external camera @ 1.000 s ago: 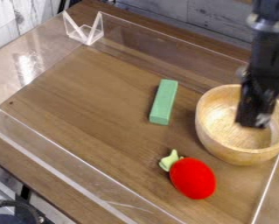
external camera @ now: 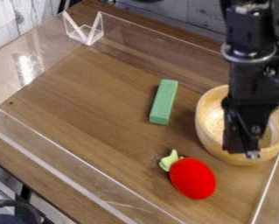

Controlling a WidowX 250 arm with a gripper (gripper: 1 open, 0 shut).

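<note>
The dark gripper (external camera: 249,136) fills the upper right, reaching down over a wooden bowl (external camera: 211,118) and hiding much of its interior. Its lower end sits at the bowl; whether anything is between the fingers is hard to make out. A green block (external camera: 163,101) lies left of the bowl, and a red toy vegetable with a green top (external camera: 193,178) lies below it, toward the front.
The wooden table (external camera: 77,105) is clear on its left and middle. A clear plastic piece (external camera: 86,28) stands at the far left corner, by a corrugated wall at the back.
The gripper has come down lower over the bowl, covering more of it. The block and red toy have not moved.
</note>
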